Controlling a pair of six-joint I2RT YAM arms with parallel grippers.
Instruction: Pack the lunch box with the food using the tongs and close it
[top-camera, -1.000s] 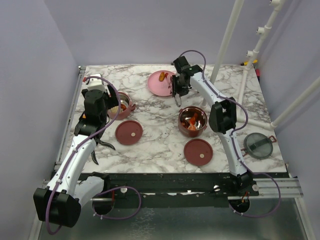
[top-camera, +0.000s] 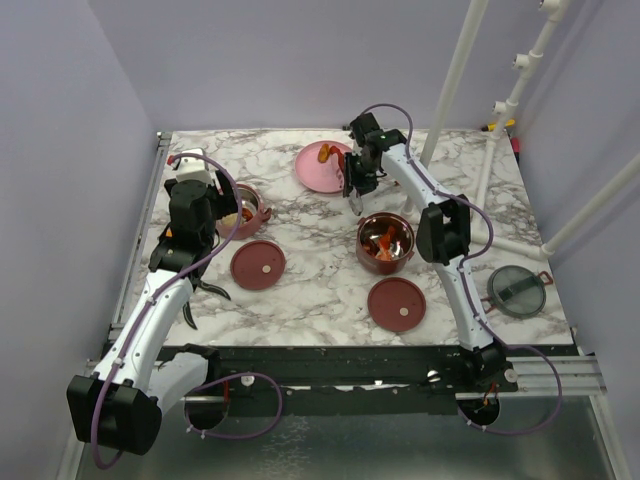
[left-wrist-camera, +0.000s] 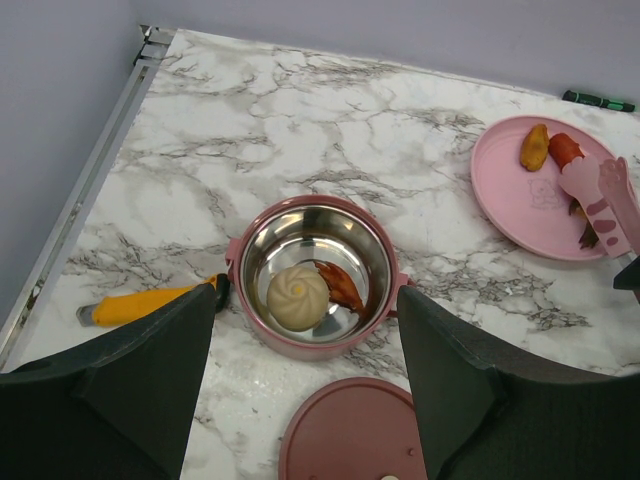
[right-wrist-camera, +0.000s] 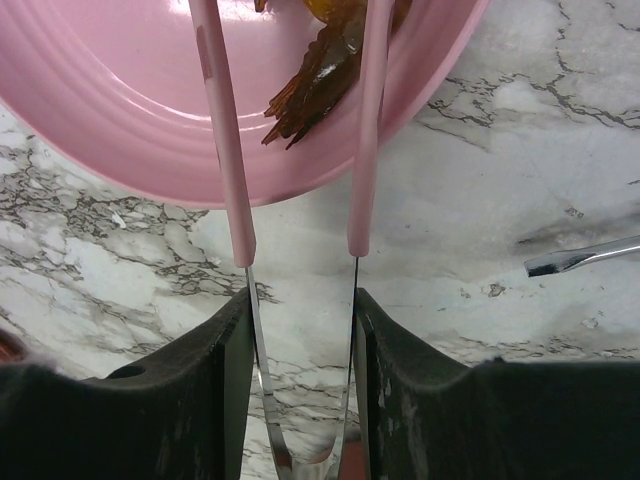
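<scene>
My right gripper is shut on metal tongs with pink arms (right-wrist-camera: 225, 125), which reach over the near rim of the pink plate (left-wrist-camera: 505, 205). Below the tong arms, a brown shrimp (right-wrist-camera: 330, 70) shows its tail; the tong tips run out of the right wrist view. A yellow piece (left-wrist-camera: 534, 147) and an orange-red piece (left-wrist-camera: 566, 150) also lie on that plate. Open and empty, my left gripper hangs above the left pot (left-wrist-camera: 387, 240), which holds a pale bun (left-wrist-camera: 298, 298) and a shrimp (left-wrist-camera: 340, 285). Orange food (top-camera: 386, 243) sits in the right pot (top-camera: 368, 258).
Two brown lids, left (top-camera: 258, 265) and right (top-camera: 397, 304), lie flat before the pots. A yellow-handled tool (left-wrist-camera: 140, 306) rests left of the left pot. A lidded pan (top-camera: 517, 292) stands far right, in front of white pipes (top-camera: 485, 180). The table's middle is clear.
My right gripper has shifted slightly, with the tongs in it over the plate's edge. The left arm has stayed still.
</scene>
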